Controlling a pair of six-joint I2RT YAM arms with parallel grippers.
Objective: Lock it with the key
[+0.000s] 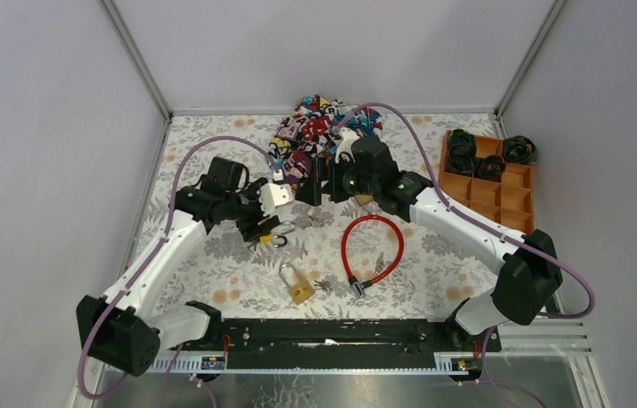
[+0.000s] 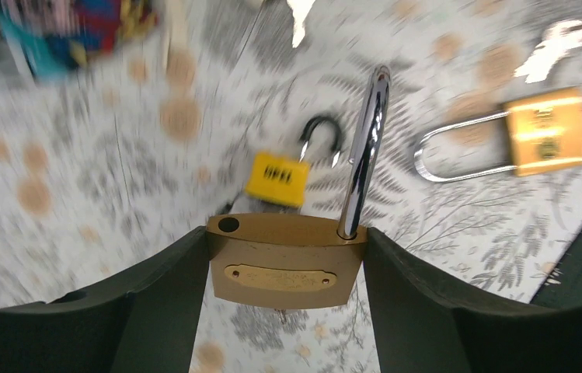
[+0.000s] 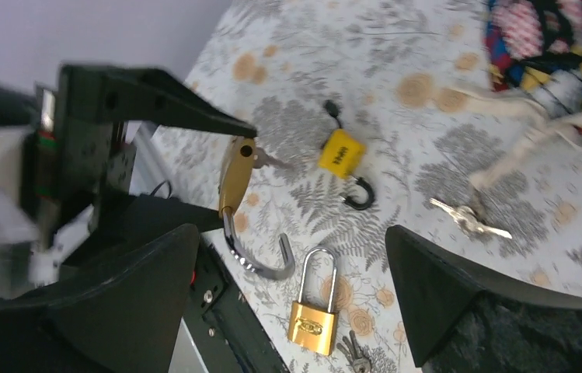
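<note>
My left gripper (image 1: 265, 223) is shut on a gold padlock (image 2: 280, 264), gripping its body from both sides. The lock's silver shackle (image 2: 369, 148) stands up, swung open. In the right wrist view this same padlock (image 3: 237, 175) hangs between the left fingers, its keyhole side hard to make out. My right gripper is open, nothing between its fingers, hovering right of the left one in the top view. Silver keys (image 3: 470, 220) lie on the table beneath it. Another bunch of keys (image 1: 323, 286) lies beside a larger brass padlock (image 1: 301, 291).
A yellow padlock (image 3: 342, 153) with a black shackle lies under the left gripper. A red cable lock (image 1: 345, 246) curves across the table. Patterned cloth (image 1: 306, 127) lies behind; an orange divided tray (image 1: 514, 200) stands at right.
</note>
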